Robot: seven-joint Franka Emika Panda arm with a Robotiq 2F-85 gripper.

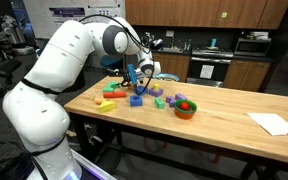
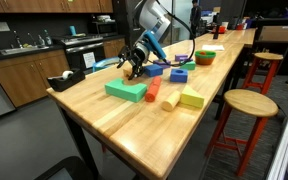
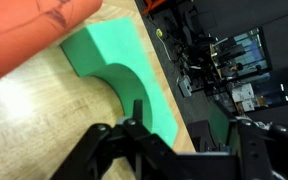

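Observation:
A green arch block lies on the wooden table in the wrist view, its curved hollow turned toward the lower left. My gripper hangs over one end of the table, its dark fingers spread apart and one of them overlapping the arch in the image. Whether it touches the block cannot be made out. In exterior view 2 the green block rests near the table edge, with my gripper above and behind it. From exterior view 1 the gripper is small and its fingertips are unclear.
A red cylinder lies close to the arch. Yellow blocks and a blue block with a round hole are nearby. A green bowl with red contents stands further right, and a white sheet lies beyond it. Between bowl and sheet the table is clear.

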